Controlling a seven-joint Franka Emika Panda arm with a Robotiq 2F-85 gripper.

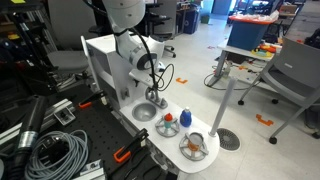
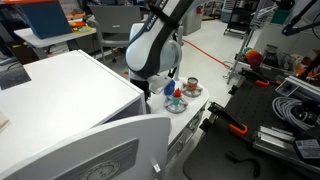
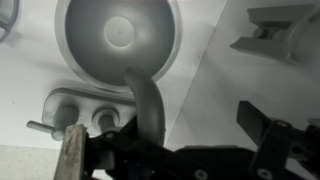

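Note:
My gripper stands open at the toy kitchen's sink, its dark fingers far apart in the wrist view. The dark curved faucet spout shows between them; whether either finger touches it I cannot tell. Beyond the spout is the round grey sink bowl, which looks empty. A faucet handle sits on the mount beside the spout. In exterior view 1 the arm reaches down behind the sink, and the fingertips are too small to make out.
A red item stands on the nearer burner, with a blue item beside it. An orange-brown cup sits on the other burner. A round floor drain lies right of the toy kitchen in exterior view 1. A black rail with coiled cable runs along the front.

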